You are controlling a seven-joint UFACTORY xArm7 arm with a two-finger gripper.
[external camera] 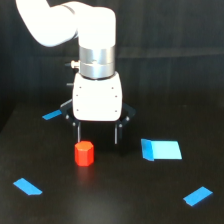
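A small red block (84,154) lies on the black table, left of the middle. The white arm's gripper (97,133) hangs just behind it, with its two dark fingers spread wide and nothing between them. Its left finger (78,130) is right behind the block's back edge in the picture; whether they touch, I cannot tell. The right finger (117,131) stands over bare table, to the right of the block.
Right of the gripper lies a light blue square (166,150) with a darker blue strip (147,150) along its left side. More blue tape strips mark the table at front left (27,187), front right (197,196) and back left (52,115). The front middle is clear.
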